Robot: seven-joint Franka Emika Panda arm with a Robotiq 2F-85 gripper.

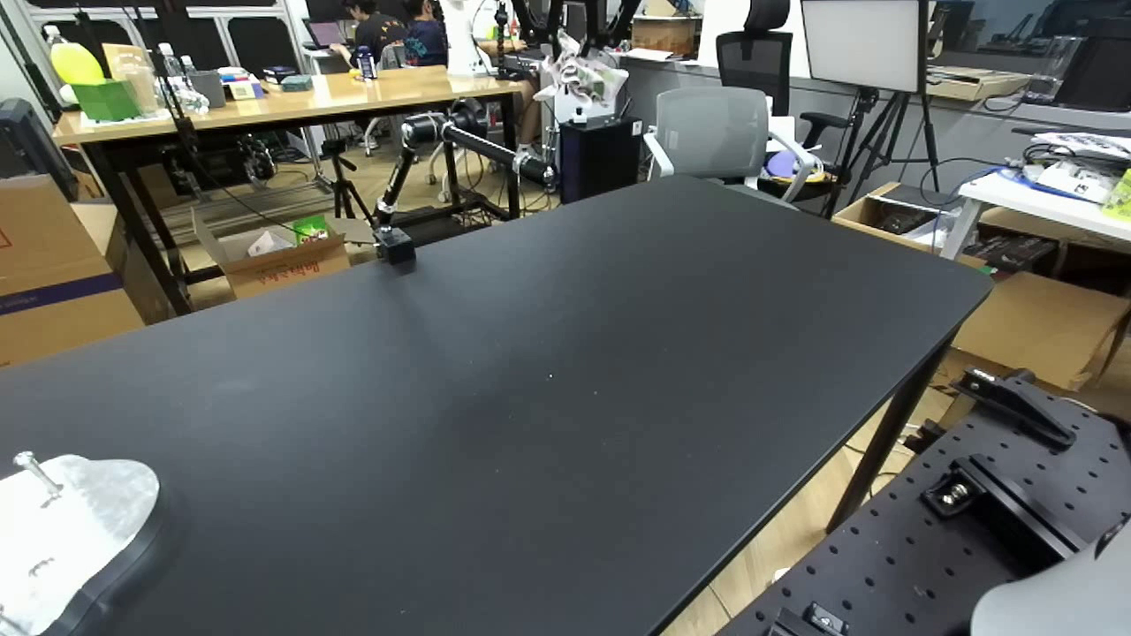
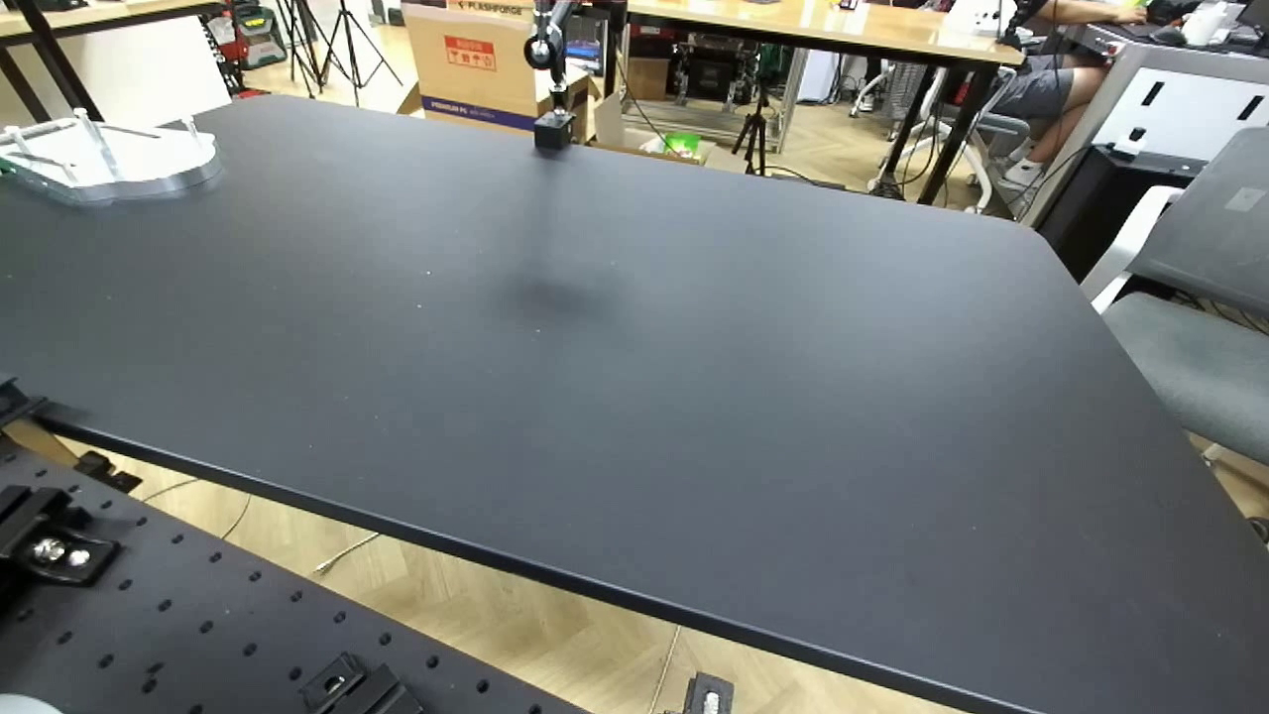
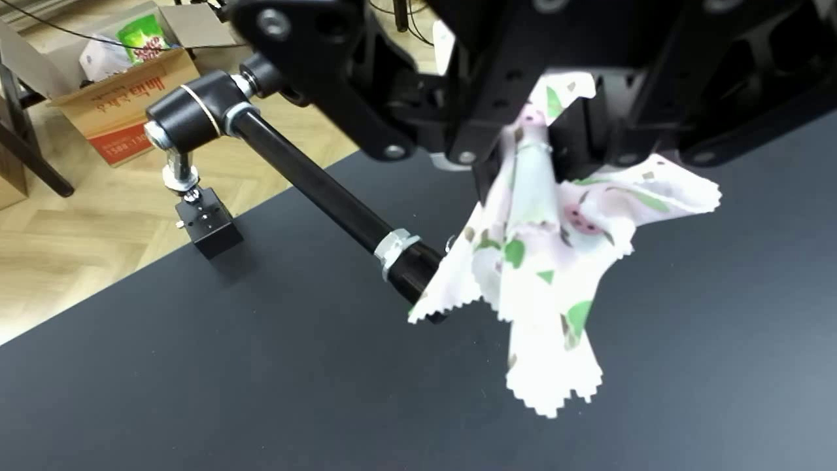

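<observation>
A white cloth with pink and green prints (image 3: 541, 267) hangs crumpled from my gripper, whose fingers are shut on its upper part in the wrist view. Its zigzag-cut corners dangle freely. In exterior view 1 the gripper (image 1: 573, 37) and the cloth (image 1: 580, 83) are high up at the top edge, well above the table. A black jointed stand (image 3: 314, 176) is fixed at the table's far edge; the end of its bar lies partly behind the cloth in the wrist view. In exterior view 1 its bar (image 1: 488, 148) is bare. Exterior view 2 shows neither gripper nor cloth.
The black table (image 1: 594, 371) is mostly clear. A white board with upright pegs (image 2: 113, 155) stands at its left end. Beyond the far edge are an open carton (image 1: 286, 270) and a wooden bench (image 1: 318, 101). A grey chair (image 1: 710, 132) stands at the back.
</observation>
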